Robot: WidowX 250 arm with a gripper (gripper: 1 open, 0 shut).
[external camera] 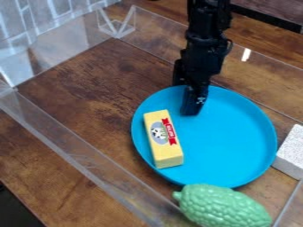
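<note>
A black robot arm comes down from the top, its gripper [190, 96] low over the back left of a blue plate [232, 142]. The gripper is open; its dark fingers are hard to make out, and I see no object held. A yellow butter box [164, 142] with a red label and a cow picture lies on the plate's left part, in front of the gripper and apart from it.
A green bumpy vegetable [222, 207] lies at the front right, outside the plate. A white block [290, 151] sits at the right edge. Clear walls edge the wooden surface [83, 93]. The area left of the plate is clear.
</note>
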